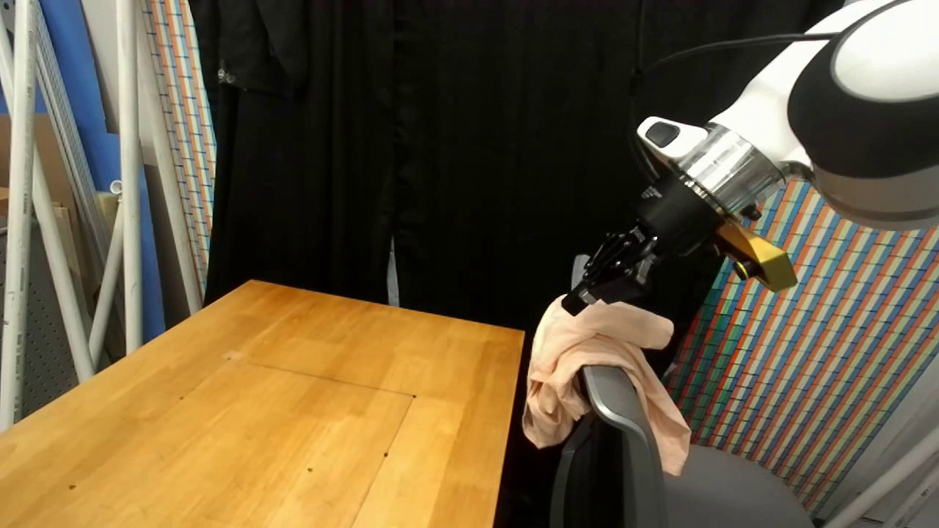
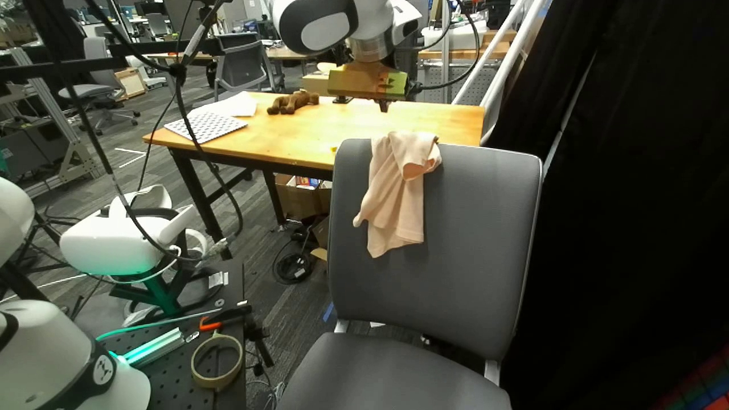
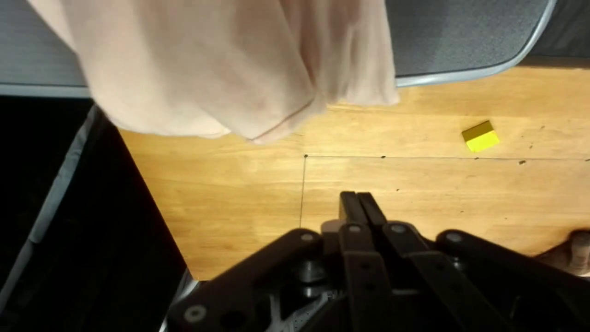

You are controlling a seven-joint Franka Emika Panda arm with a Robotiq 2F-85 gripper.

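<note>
A peach cloth [image 1: 598,339] hangs over the top of the grey chair's backrest [image 2: 471,225], draped down both sides. In exterior view 2 most of the cloth [image 2: 397,198] falls down the seat side, loosely folded. In the wrist view the cloth [image 3: 221,66] fills the upper left, beyond the fingertips. My gripper is shut, its two black fingers pressed together with nothing seen between them. From exterior view 1, the gripper [image 1: 576,303] overlaps the cloth's upper edge at the table side; whether it touches cannot be told there.
A wooden table [image 1: 352,413] stands beside the chair, its visible near part clear. On it are a small yellow block [image 3: 481,136], a brown plush toy [image 2: 294,102] and a black-and-white checkerboard [image 2: 205,127]. Black curtains [image 1: 493,158] hang behind.
</note>
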